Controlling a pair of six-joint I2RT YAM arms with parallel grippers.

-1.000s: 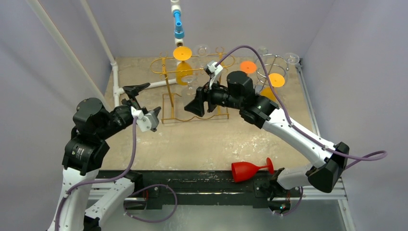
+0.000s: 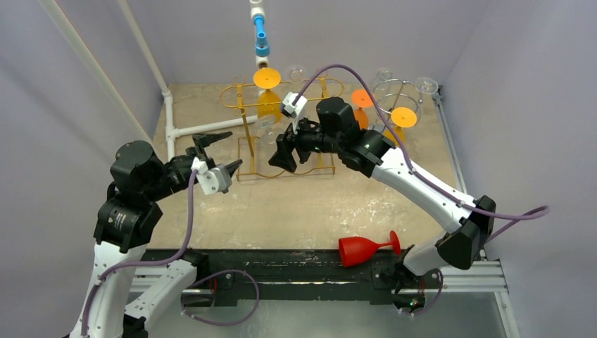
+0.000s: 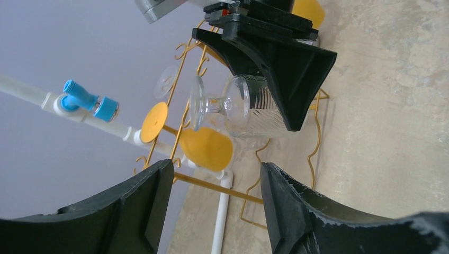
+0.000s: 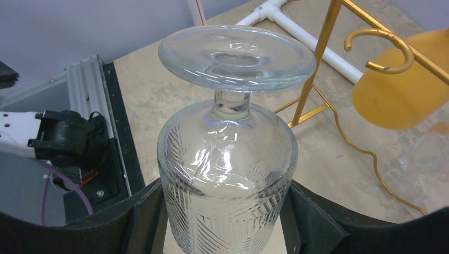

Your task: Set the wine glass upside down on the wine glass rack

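Note:
The clear wine glass (image 4: 227,153) is upside down, foot at the top, with my right gripper shut around its patterned bowl. In the top view its foot (image 2: 265,121) shows against the front of the gold wine glass rack (image 2: 252,146). From the left wrist view, the glass foot (image 3: 197,103) lies close to the rack's top rails; whether it touches them I cannot tell. My left gripper (image 2: 234,151) stands part open at the rack's left side, empty.
A yellow glass (image 2: 267,78) hangs in the gold rack, with another clear foot (image 2: 296,73) at its back. A round wire rack (image 2: 398,98) with several glasses stands at the right. The red glass (image 2: 357,250) lies on its side at the front edge. The middle front is bare.
My right gripper has moved left with the upside-down glass, along the front of the rack. The left gripper has shifted a little and turned, staying open.

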